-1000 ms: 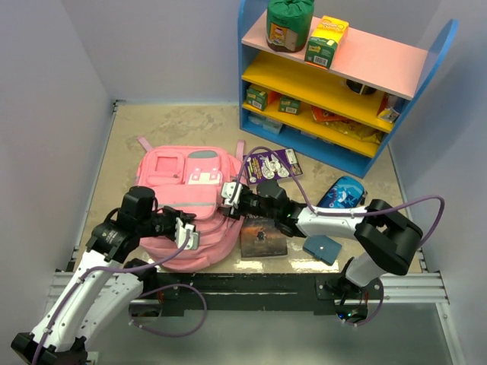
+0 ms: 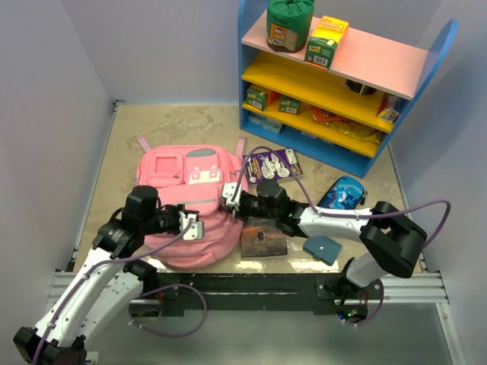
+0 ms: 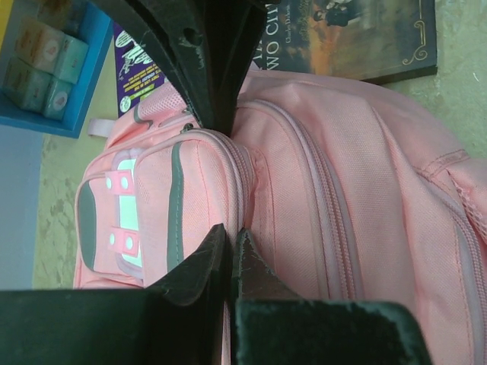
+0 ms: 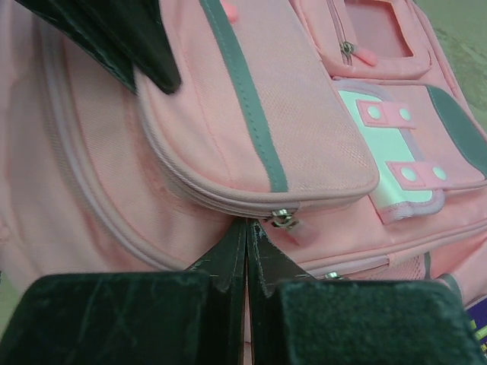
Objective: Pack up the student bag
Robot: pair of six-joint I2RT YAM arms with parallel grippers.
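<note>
The pink backpack (image 2: 203, 160) lies flat on the floor board, front pocket up. In the left wrist view, my left gripper is shut on the piped edge of the front pocket (image 3: 208, 171), pinching fabric. Opposite it, at the pocket's other side, my right gripper is shut beneath the pocket's seam. A metal zipper pull (image 4: 284, 219) with a pink tab is just right of its fingertips, and nothing shows between them. The main compartment's inside is hidden.
Right of the bag lie a purple box (image 2: 272, 166), a dark book (image 2: 263, 237), a blue notebook (image 2: 323, 249) and a blue pouch (image 2: 342, 193). A shelf unit (image 2: 335, 84) stands at the back right. Bare floor board shows between the pouch and the purple box.
My left gripper has shifted slightly right and away from the front edge, along the bag. The right gripper stays at nearly the same place, its arm shifting a little. The loose things have not moved.
</note>
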